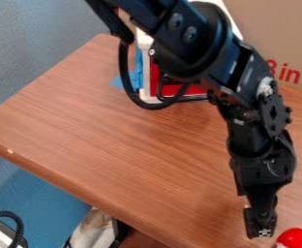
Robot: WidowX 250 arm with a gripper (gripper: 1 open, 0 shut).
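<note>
The black arm reaches down from the top of the view over the wooden table (102, 155). Its gripper (259, 221) points downward low at the right, just left of a red round object (297, 239) that is cut off at the bottom-right edge. Whether the fingers are open or shut is not clear, and nothing can be made out between them.
Behind the arm are a red and white object (172, 89) with a blue piece (131, 76) beside it, and a cardboard box (283, 44) at the back right. The table's left half is bare. Cables and items lie beyond the near-left edge.
</note>
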